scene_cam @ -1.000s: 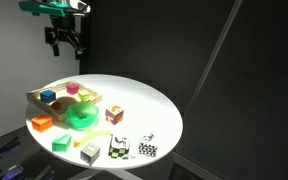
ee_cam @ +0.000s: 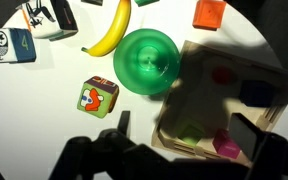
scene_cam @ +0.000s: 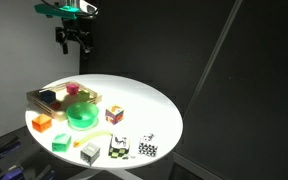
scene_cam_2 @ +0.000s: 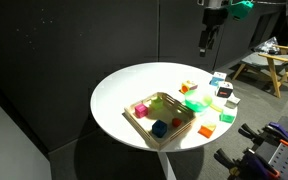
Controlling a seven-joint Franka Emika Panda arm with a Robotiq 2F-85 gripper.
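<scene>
High above the round white table, my gripper point(scene_cam: 74, 48) stands open with nothing visible between its fingers. Below it in the wrist view is a wooden tray point(ee_cam: 196, 88) holding a dark blue cube point(ee_cam: 256, 93), a small red piece point(ee_cam: 222, 75), a green block point(ee_cam: 190, 133) and a pink cube point(ee_cam: 226, 145). Part of the tray's near side is hidden behind the gripper. A green bowl point(ee_cam: 146, 62) sits beside the tray and looks empty. In exterior view 2 the gripper point(scene_cam_2: 206, 48) hangs well clear of every object.
Around the bowl lie a yellow banana point(ee_cam: 109, 32), an orange cube point(ee_cam: 209, 14) and a picture block point(ee_cam: 97, 96). Two more patterned blocks stand beyond the banana, and a green cube point(scene_cam: 62, 143) sits near the table's front edge. The far right of the table point(scene_cam: 156, 103) is clear.
In exterior view 1 the gripper has shifted a little to the right and slightly up. The objects on the table look unmoved.
</scene>
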